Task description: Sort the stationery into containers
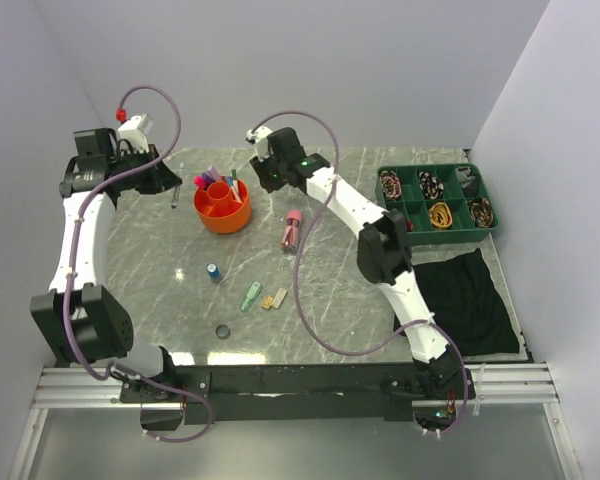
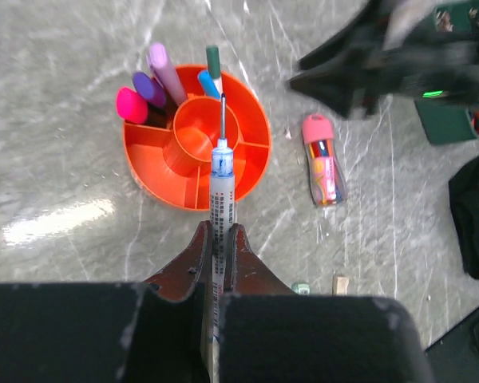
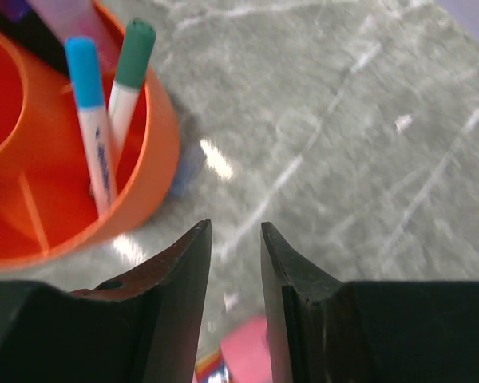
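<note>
Clasped in my left gripper is a clear pen with a thin metal tip (image 2: 222,191), held left of the orange round organizer (image 1: 223,222) in the top view. The organizer's sections hold a pink marker (image 2: 131,104), purple markers (image 2: 167,70), a green-capped marker (image 3: 132,64) and a blue-capped marker (image 3: 94,120). My right gripper is part open right of the organizer, with nothing between its fingertips. A clear pouch of colored pens with a pink cap (image 2: 322,159) lies on the table to the organizer's right.
A green compartment box (image 1: 435,237) with coiled cords stands at the back right, a black cloth (image 1: 465,305) in front of it. A blue jar (image 1: 213,271), a green item (image 1: 251,296), small blocks (image 1: 279,298) and a grey ring (image 1: 223,331) lie at the front. The table's centre right is clear.
</note>
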